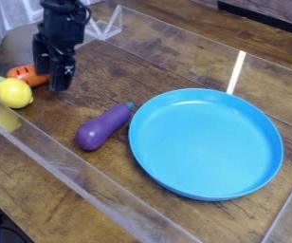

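My black gripper [52, 70] hangs at the upper left, open, its fingers down over the right end of an orange carrot [24, 74]. Whether anything touches it is hard to tell. A yellow lemon-like object [14, 93] with some pale green behind it lies just below the carrot. A purple eggplant [101, 127] rests at the middle left of the wooden surface.
A large blue plate [206, 142] fills the right side. Clear ledges or strips run along the lower left and right edge. Bare wood [161, 57] lies across the upper middle.
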